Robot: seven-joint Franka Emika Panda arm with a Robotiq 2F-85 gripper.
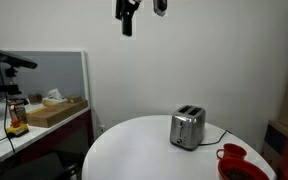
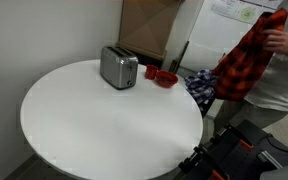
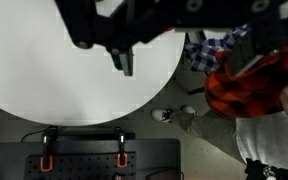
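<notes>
High above the white round table (image 1: 124,150), my gripper (image 1: 143,22) hangs at the top of exterior view 1. In the wrist view its two dark fingers (image 3: 122,60) stand wide apart, so the gripper is open with nothing held between them. A silver toaster (image 1: 187,128) stands on the table toward the back. Right of it are a red mug (image 1: 233,151) and a red bowl (image 1: 242,171) with something dark inside. Exterior view 2 shows the toaster (image 2: 119,67), mug (image 2: 152,72) and bowl (image 2: 166,78) close together.
A person at the right holds a red-and-black plaid cloth (image 2: 246,68). A blue-and-white checked cloth (image 2: 200,86) lies at the table's right edge. The toaster's black cord trails behind it. The table's front and left are bare.
</notes>
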